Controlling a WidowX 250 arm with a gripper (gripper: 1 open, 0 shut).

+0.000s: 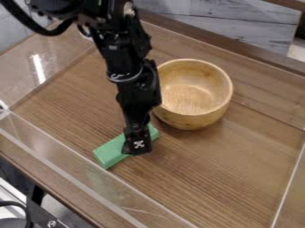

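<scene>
A green rectangular block (112, 152) lies on the wooden table. The black gripper (136, 135) is low over it, at its right part, open and hiding some of the block; whether the fingers touch it I cannot tell. Just right of the gripper stands a tan bowl (194, 82).
The wooden table (226, 178) is clear at the right and front right. Its left edge has a pale or clear strip, with black cables below at the lower left. A grey wooden wall (226, 27) runs along the back.
</scene>
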